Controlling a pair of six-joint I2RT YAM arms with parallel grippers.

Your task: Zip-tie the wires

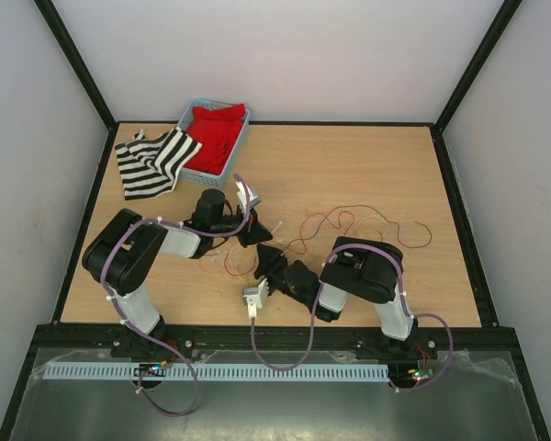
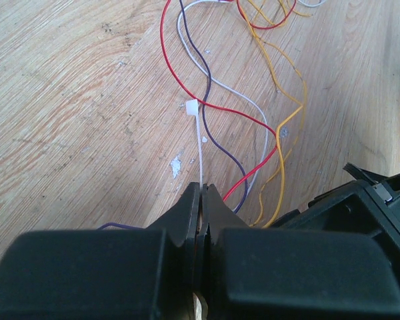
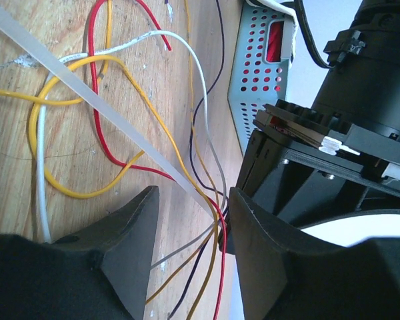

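Observation:
Red, yellow, white and dark wires (image 1: 344,209) lie loosely across the table and run in toward both grippers. In the left wrist view, the shut tips of my left gripper hold the thin strap of a white zip tie (image 2: 191,107), whose square head rests near the red and dark wires. My right gripper is part open close beside the left one. Between and beyond its fingers pass several wires and a long translucent zip tie strap (image 3: 120,119), which is not gripped. Whether the tie loops round the wires is hidden.
At the back left stands a blue basket (image 1: 241,150) with red cloth (image 1: 211,138) in it; a striped cloth (image 1: 151,165) hangs over its side. The back right of the table (image 1: 367,156) is clear. The two arms almost touch at the tips.

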